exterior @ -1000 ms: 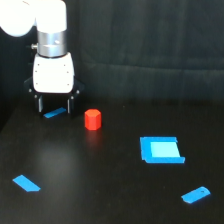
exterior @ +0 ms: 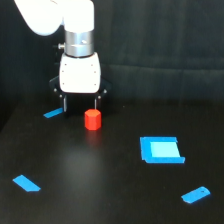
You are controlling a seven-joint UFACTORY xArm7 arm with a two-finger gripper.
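A small red block [exterior: 92, 120] stands on the dark table, left of the middle. Behind and just above it in the camera view hangs my gripper [exterior: 81, 103], under the white hand. Its two dark fingers [exterior: 65, 103] stand well apart, and I see nothing between them. The right finger appears close to the block's top, but whether they touch I cannot tell.
A pale square [exterior: 164, 149] framed in blue tape [exterior: 146, 150] lies on the table to the right. Single strips of blue tape lie at the front left [exterior: 26, 183], front right [exterior: 196, 195] and back left [exterior: 54, 113]. Bare table surrounds the block.
The arm and gripper have shifted right, from left of the red block to just behind and above it. The block and the tape have stayed where they were.
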